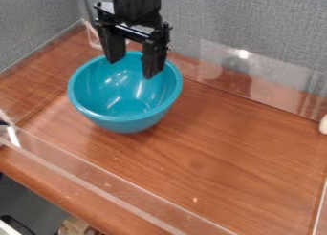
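Observation:
A teal plastic bowl [124, 105] sits upright on the wooden table, left of centre. My black gripper [132, 57] hangs from above over the bowl's back part, its two fingers spread open and pointing down toward the bowl's opening. I see nothing held between them; whether the fingertips touch the bowl cannot be told.
The wooden table [243, 167] is clear to the right and in front. A clear plastic barrier runs along the back and near edges, with a grey padded wall [255, 29] behind. A small white object [322, 124] shows at the far right edge.

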